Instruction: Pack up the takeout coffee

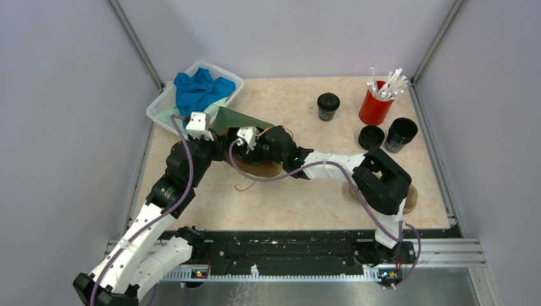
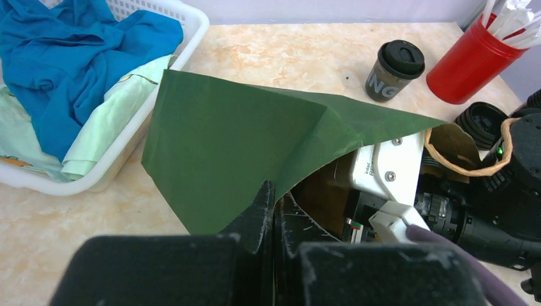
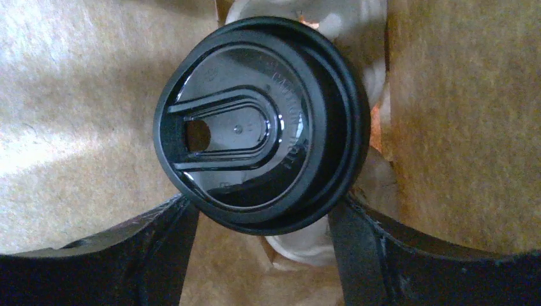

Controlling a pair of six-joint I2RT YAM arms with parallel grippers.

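A takeout bag (image 2: 229, 140), green outside and brown inside, stands mid-left on the table, beside the basket. My left gripper is shut at its near edge; whether paper is between the fingertips is unclear. My right gripper reaches into the bag, part open, its fingers at the near side of a black-lidded cup (image 3: 236, 127). The cup sits over pale holes of a cardboard holder (image 3: 83, 76); whether the fingers grip it is unclear. The top view mostly hides the bag's inside behind both arms.
A white basket (image 1: 237, 86) with cloths is at back left. A lidded cup (image 1: 328, 108), a red holder (image 1: 373, 111) with straws, black lids (image 1: 371, 137) and a dark cup (image 1: 400, 134) stand at the right. The near tabletop (image 1: 281, 210) is mostly clear.
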